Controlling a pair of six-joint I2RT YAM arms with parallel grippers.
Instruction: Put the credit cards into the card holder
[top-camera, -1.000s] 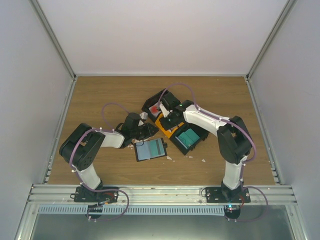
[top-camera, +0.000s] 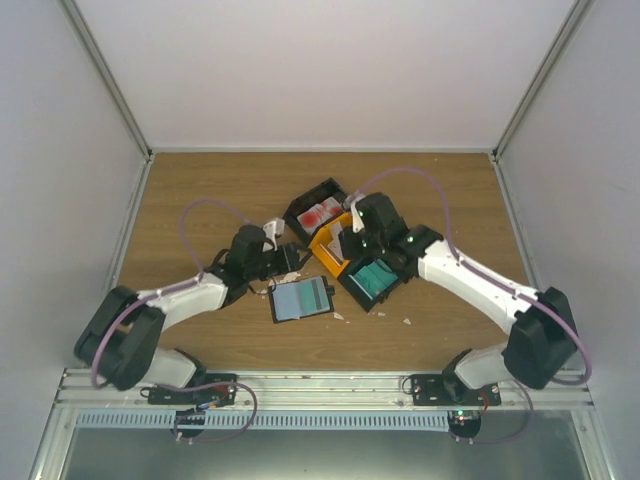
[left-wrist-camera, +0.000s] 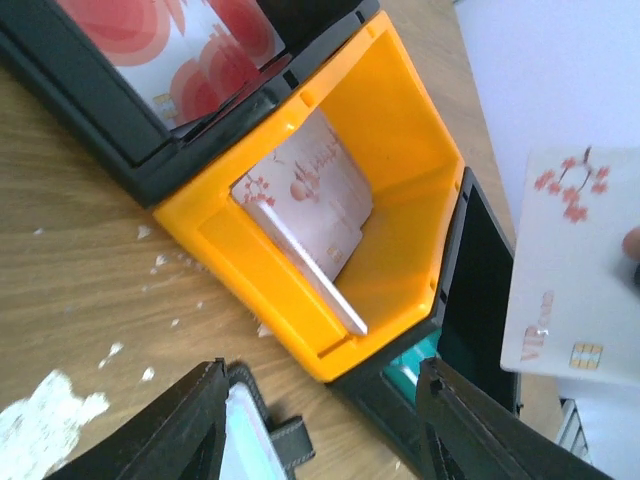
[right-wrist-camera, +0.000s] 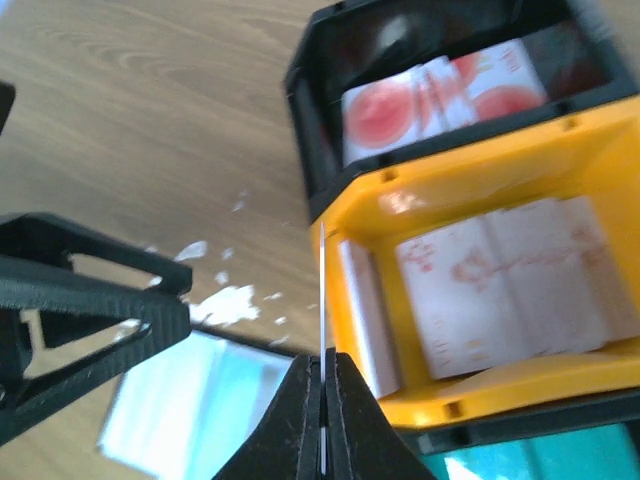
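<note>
My right gripper is shut on a thin card seen edge-on in the right wrist view; in the left wrist view this white card with red print hangs upright at the right. Below it is the orange box with printed cards inside. My left gripper stands open just left of the boxes, above the card holder with pale blue and teal inserts, nothing between its fingers.
A black box with red-printed cards adjoins the orange box behind; another black box with teal cards adjoins it at the front. Bare wood surrounds them, with white scraps near the holder.
My right arm has risen and moved right from over the orange box, with the card in its gripper. My left arm has shifted slightly, its elbow outward.
</note>
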